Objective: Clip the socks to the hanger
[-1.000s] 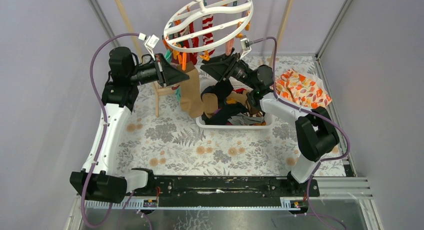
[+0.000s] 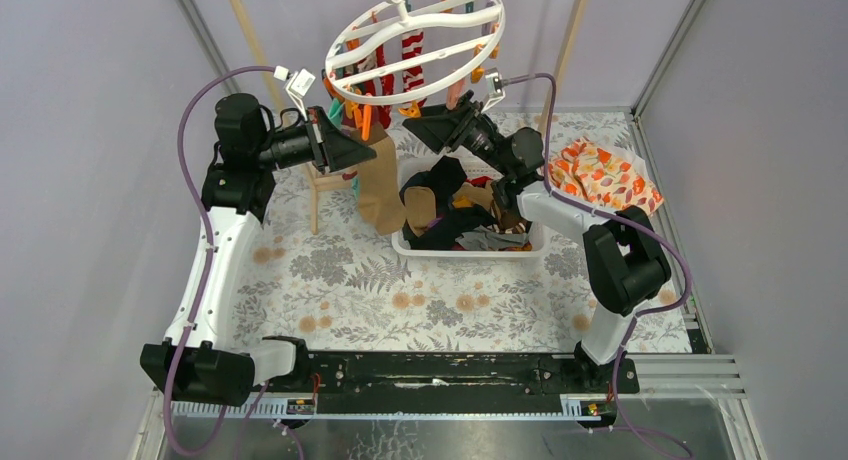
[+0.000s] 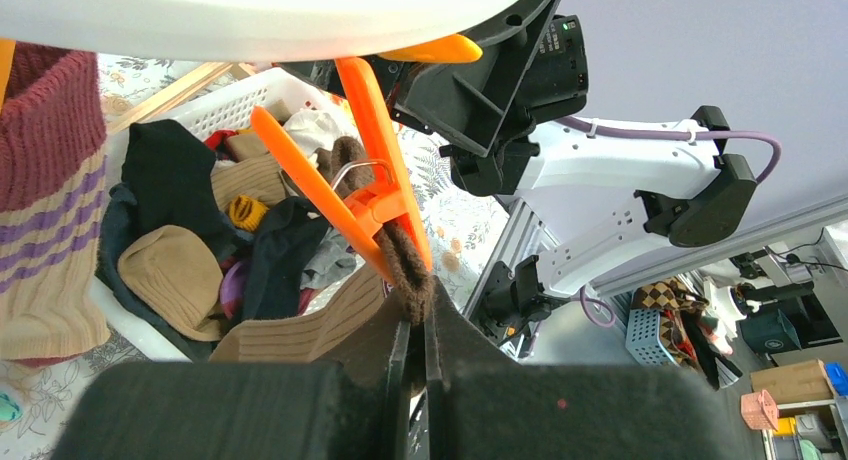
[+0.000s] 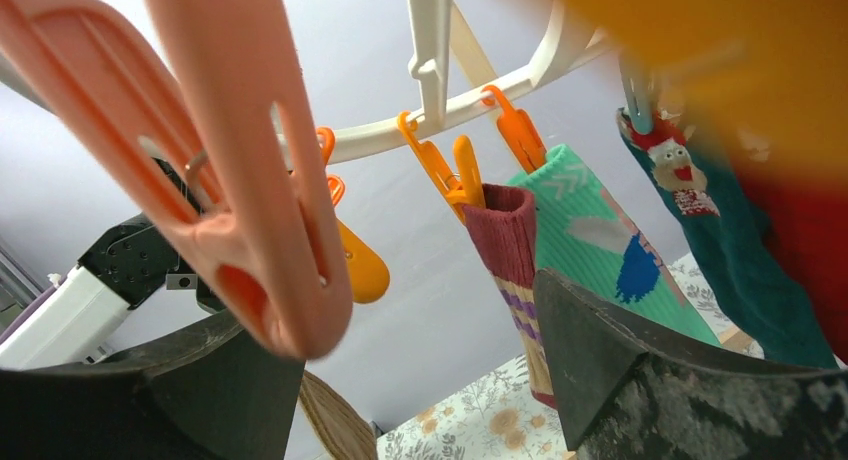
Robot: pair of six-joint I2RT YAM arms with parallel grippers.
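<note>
A white round hanger (image 2: pixel 415 90) carries coloured clips and socks. My left gripper is shut on a brown sock (image 3: pixel 410 280), which hangs below it in the top view and reaches up into an orange clip (image 3: pixel 385 195) in the left wrist view. My right gripper stands open beneath the ring, right of the left one, with a pink clip (image 4: pixel 270 230) close above its fingers. A maroon striped sock (image 4: pixel 505 240) and a mint sock (image 4: pixel 590 240) hang from orange clips.
Below the hanger sits a white bin (image 2: pixel 470 252) of mixed socks. An orange-patterned cloth (image 2: pixel 603 175) lies at the right. The front of the patterned table (image 2: pixel 400 310) is clear.
My right arm has shifted slightly, its gripper rising a little and its elbow moving left. My left arm and the brown sock look nearly unchanged.
</note>
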